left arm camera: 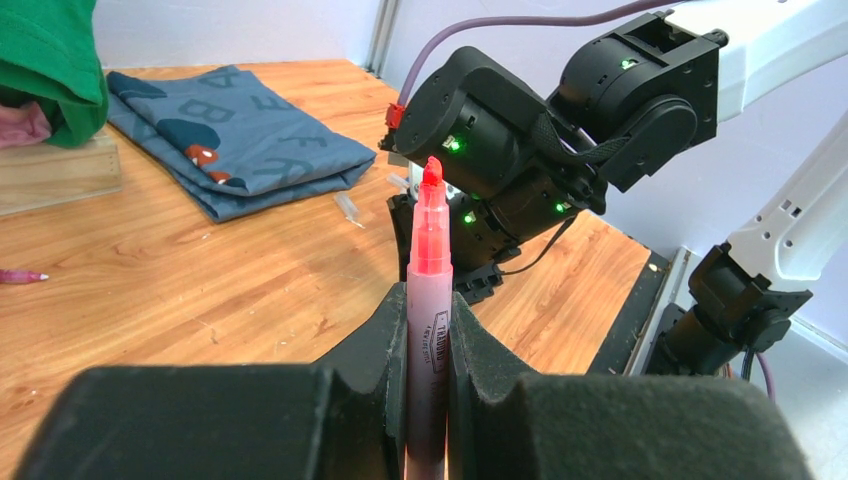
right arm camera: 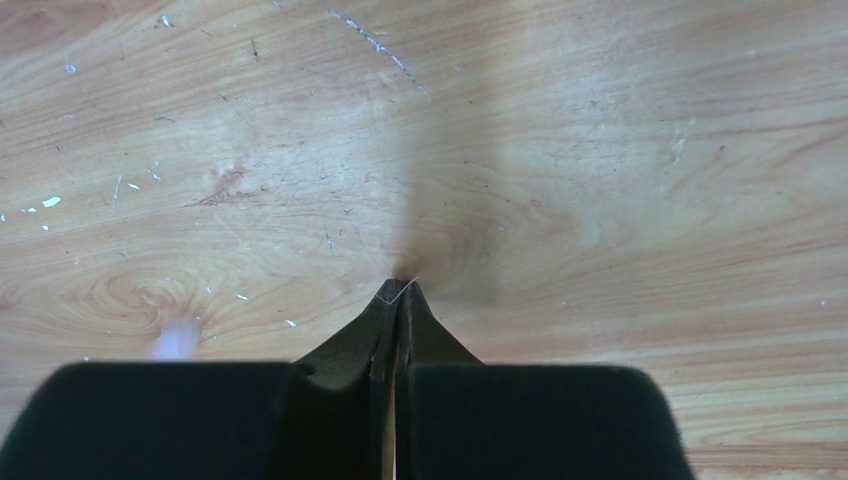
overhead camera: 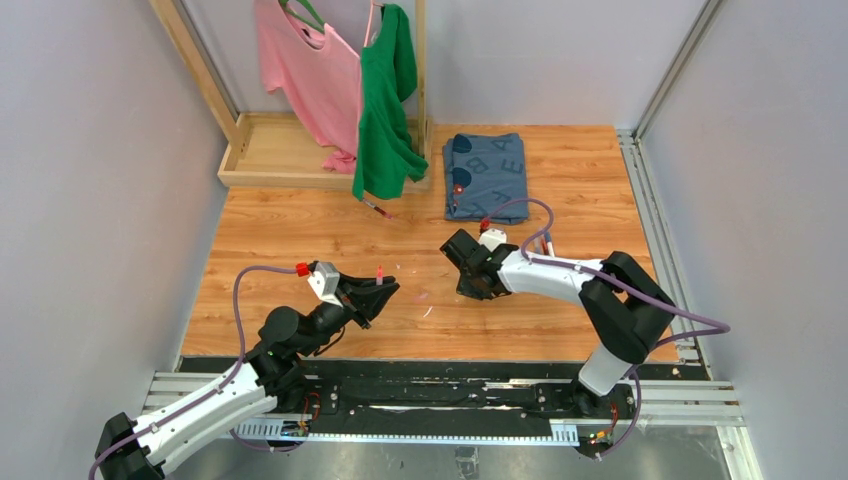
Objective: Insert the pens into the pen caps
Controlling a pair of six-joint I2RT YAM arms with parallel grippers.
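Note:
An uncapped red marker [left arm camera: 430, 370] stands upright in my left gripper [overhead camera: 380, 285], which is shut on it. My right gripper is down at the bare tabletop, shut with nothing visible between its fingers. A small blurred pale pink piece [right arm camera: 176, 338] lies to its left in the right wrist view; I cannot tell what it is. A pink pen [left arm camera: 20, 276] lies in front of the wooden rack, and a clear cap-like piece [left arm camera: 346, 208] lies near the folded cloth.
A folded blue cloth [overhead camera: 485, 175] lies at the back. A wooden rack [overhead camera: 240, 176] with pink and green shirts stands at the back left. Pens [overhead camera: 548, 245] lie partly hidden behind the right arm. The left and middle table is mostly clear.

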